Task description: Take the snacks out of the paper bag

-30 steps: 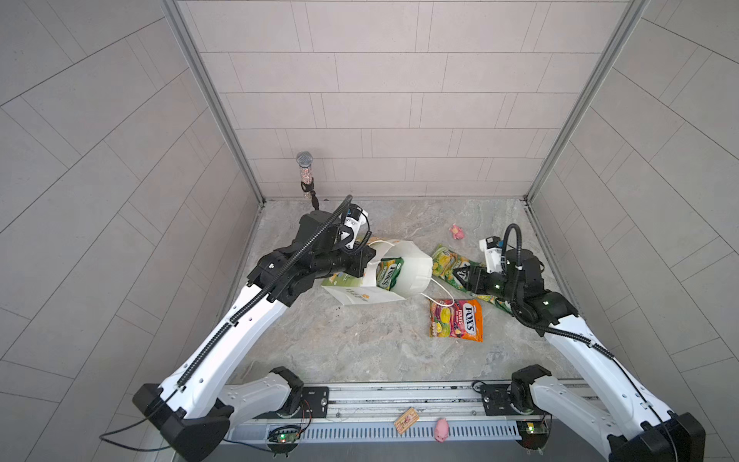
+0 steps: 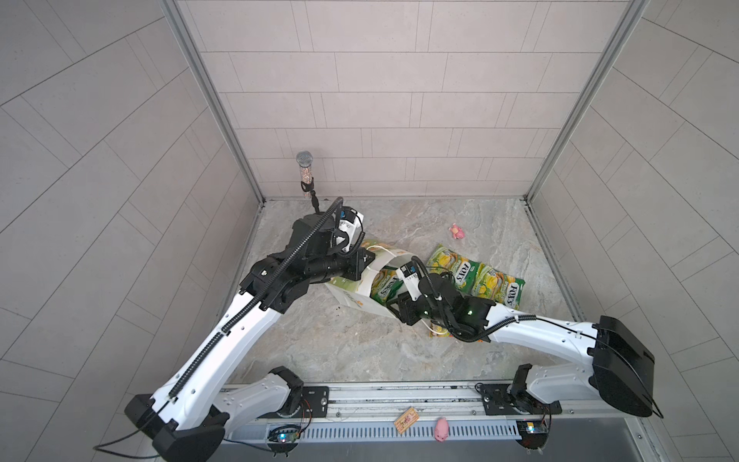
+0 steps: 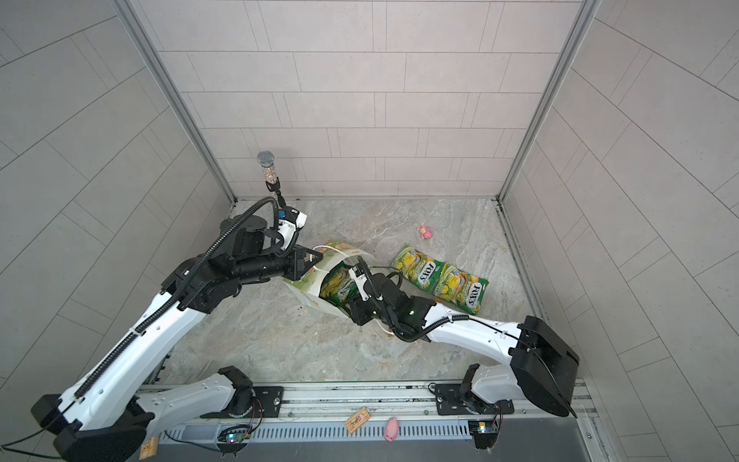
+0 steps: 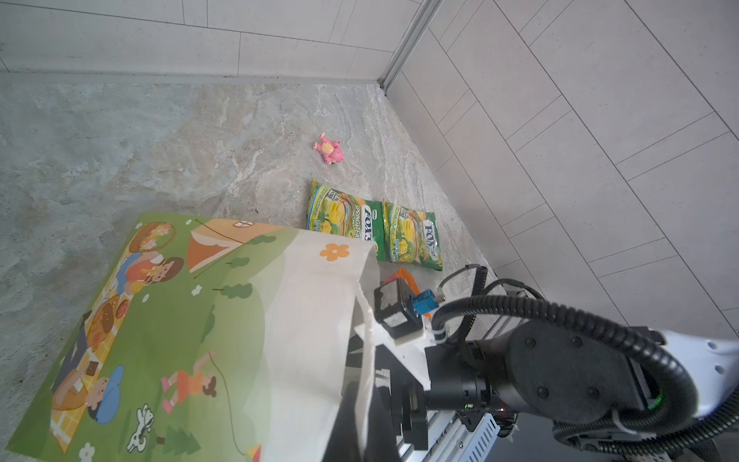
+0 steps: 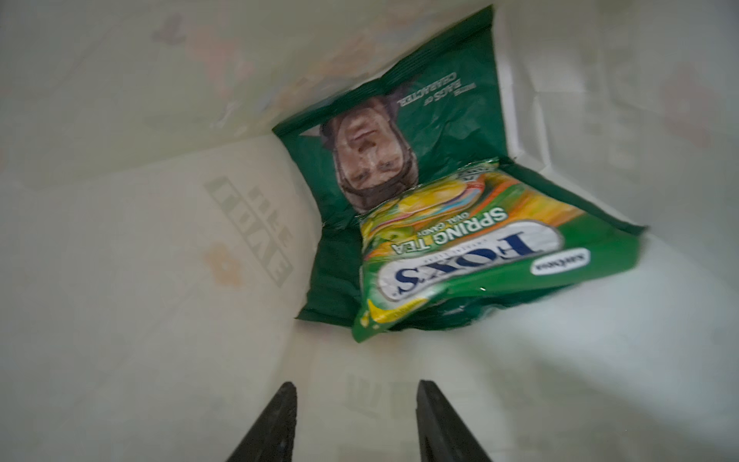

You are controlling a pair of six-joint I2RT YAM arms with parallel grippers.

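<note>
The paper bag lies on its side, printed green and white. My left gripper is shut at its upper edge; in the left wrist view the edge runs across the dark fingers at the bottom. My right gripper is open inside the bag, nothing between its fingers. Ahead of it lie a green Fox's Spring Tea pack and a dark green pack with a face at the bag's bottom.
Two green Fox's packs lie right of the bag, a pink toy behind them. An orange pack is mostly hidden by my right arm. The marble floor is clear at front left.
My right gripper has moved left from above the packs outside into the bag's mouth. The left arm has shifted slightly left with the bag's edge.
</note>
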